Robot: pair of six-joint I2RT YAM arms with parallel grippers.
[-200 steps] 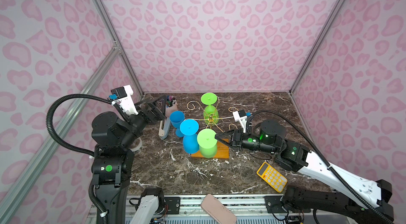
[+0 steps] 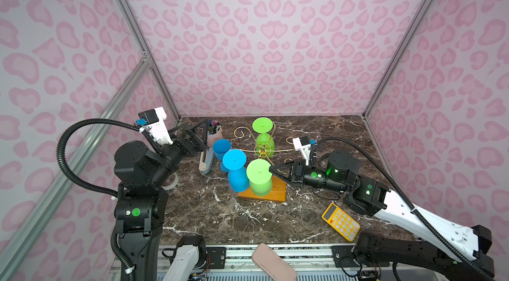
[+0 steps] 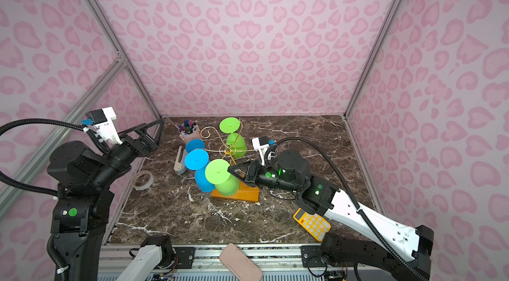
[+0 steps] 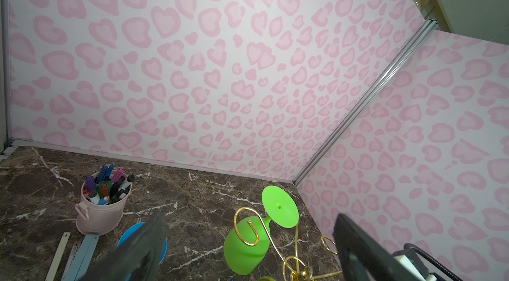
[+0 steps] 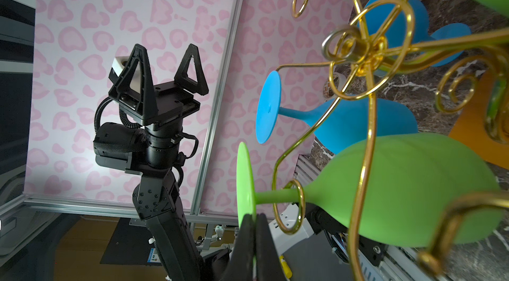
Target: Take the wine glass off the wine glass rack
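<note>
A gold wire rack (image 5: 371, 55) on a wooden base (image 2: 278, 189) holds upside-down wine glasses: green at the front (image 2: 259, 180), blue at front left (image 2: 238, 175), green at the back (image 2: 265, 143). My right gripper is shut at the edge of the front green glass's foot; the right wrist view shows that thin foot at its fingertips, though whether it is between them is unclear. My left gripper (image 2: 198, 131) stands open, raised at the left of the rack, holding nothing.
A blue cup (image 2: 222, 145) stands left of the rack, a pen holder (image 4: 100, 212) behind it, a roll of tape (image 3: 143, 183) at the left edge. A yellow calculator (image 2: 341, 221) lies front right. The front middle of the counter is clear.
The rack with its front glasses has shifted slightly left; the front green glass and my right gripper sit a little higher in the top left view. The left arm is still.
</note>
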